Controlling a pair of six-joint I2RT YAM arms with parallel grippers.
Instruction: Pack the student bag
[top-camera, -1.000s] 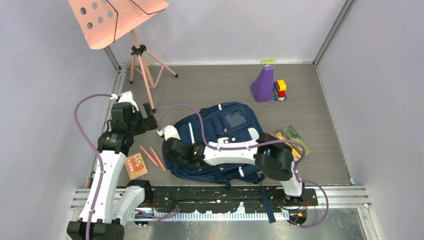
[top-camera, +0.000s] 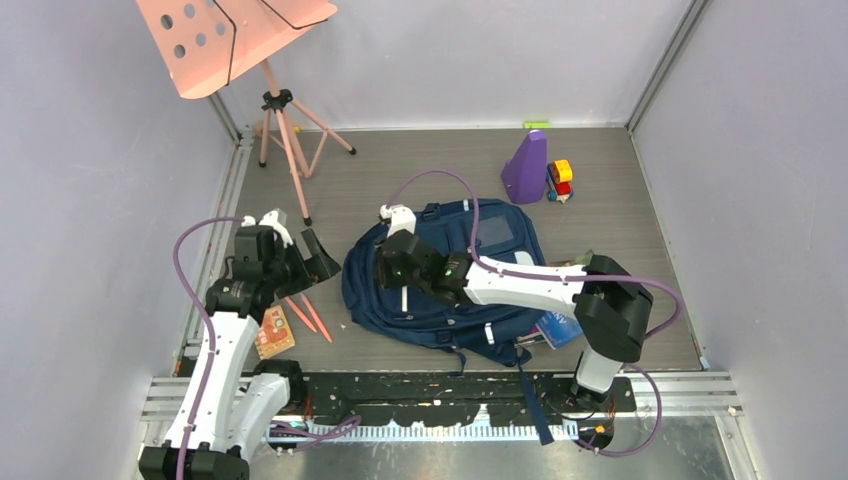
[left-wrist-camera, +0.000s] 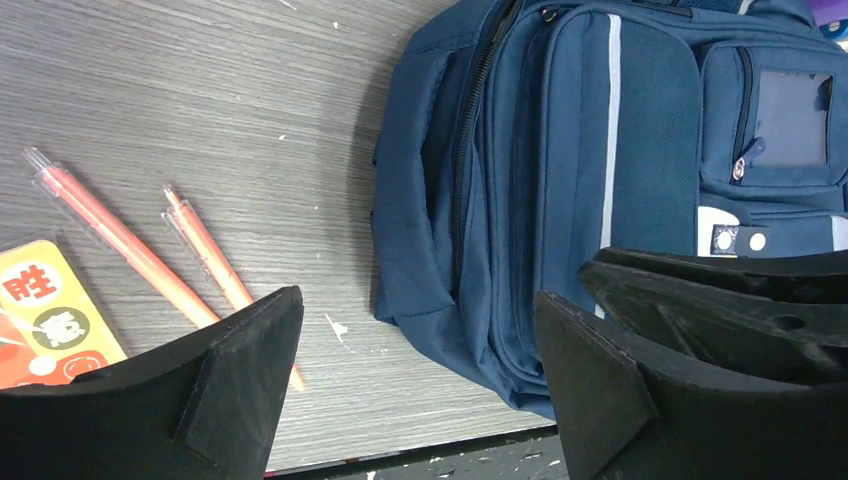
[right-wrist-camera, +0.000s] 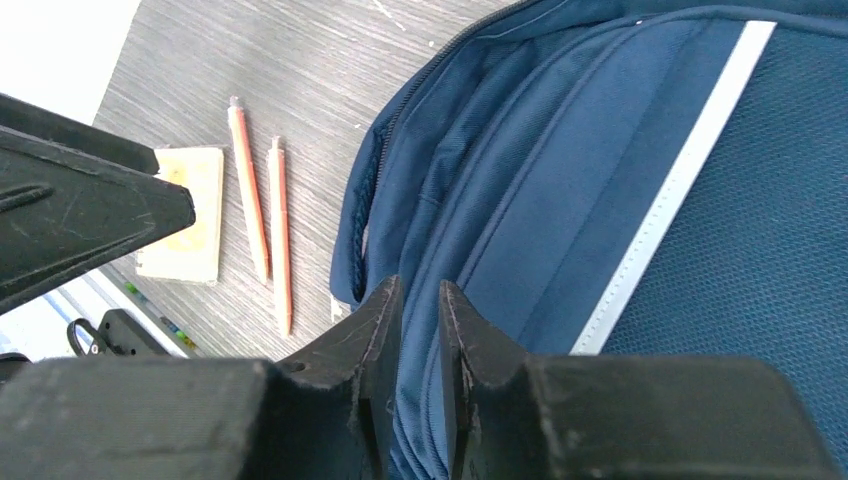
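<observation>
The dark blue backpack (top-camera: 455, 310) lies on the floor in mid-view, its zipped left side edge facing the left arm. My right gripper is over that side with its fingers slightly parted; backpack fabric shows through the gap and nothing is gripped. Wide open and empty, my left gripper hangs just left of the backpack. Two orange pens (top-camera: 317, 318) lie below it, beside an orange-and-yellow notebook (top-camera: 274, 332). A blue book (top-camera: 559, 329) shows at the backpack's right, partly hidden by the right arm.
A pink music stand (top-camera: 290, 150) rises at the back left. A purple cone-like block (top-camera: 526, 170) and a toy vehicle (top-camera: 560, 180) stand at the back right. Bare floor (top-camera: 420, 165) spreads behind the backpack. The arms' hands are close together.
The right arm has moved right and back. The left gripper has shifted right, nearer the backpack.
</observation>
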